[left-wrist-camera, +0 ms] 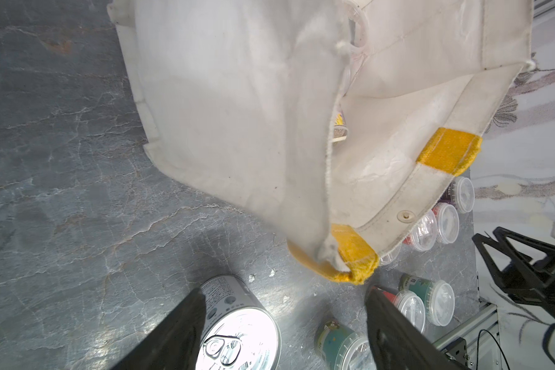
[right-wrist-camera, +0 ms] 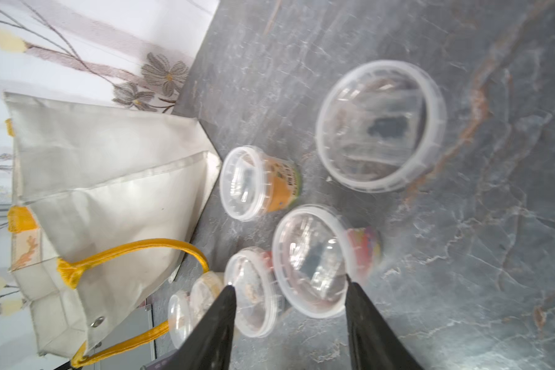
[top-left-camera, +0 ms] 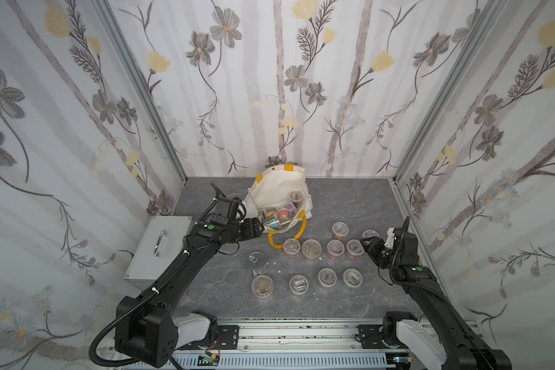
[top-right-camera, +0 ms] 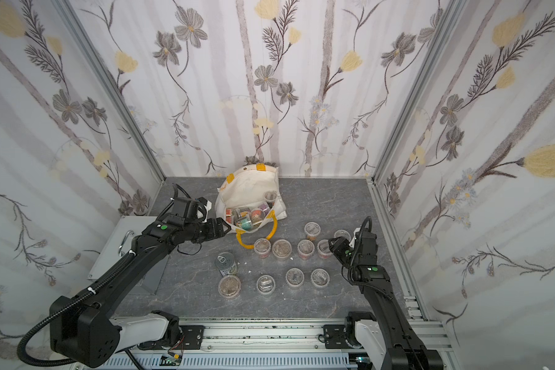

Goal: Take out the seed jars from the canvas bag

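Note:
The canvas bag [top-left-camera: 271, 185] with yellow handles lies open at back centre, several seed jars [top-right-camera: 243, 222] inside. Several lidded jars [top-left-camera: 311, 248] stand on the table right and in front of it. My left gripper [top-left-camera: 257, 227] hangs at the bag's left front, fingers apart, nothing seen between them; in the left wrist view the bag's side fills the upper part. My right gripper [top-left-camera: 370, 245] is over the right end of the jar rows, fingers apart and empty, with blurred jars [right-wrist-camera: 379, 123] below it in the right wrist view.
A can [left-wrist-camera: 240, 333] stands in front of the bag at left. A white box [top-left-camera: 151, 246] with a handle is at the left edge. The back corners and right side of the grey table [top-left-camera: 351, 197] have free room.

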